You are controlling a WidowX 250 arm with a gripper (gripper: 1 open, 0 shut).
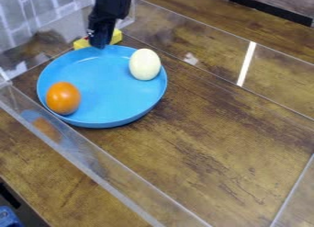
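Note:
My dark gripper (101, 36) hangs at the top left, just behind the blue plate (103, 106), over a yellow object (84, 42) that it partly hides. It looks shut, with nothing clear between its fingers. An orange tomato-like item (62, 98) sits on the left of the plate, and a white egg (145, 64) on the right.
Clear plastic walls (135, 185) run along the left and front. The wooden table (233, 130) is bare to the right, with a white strip (245, 63) near the back.

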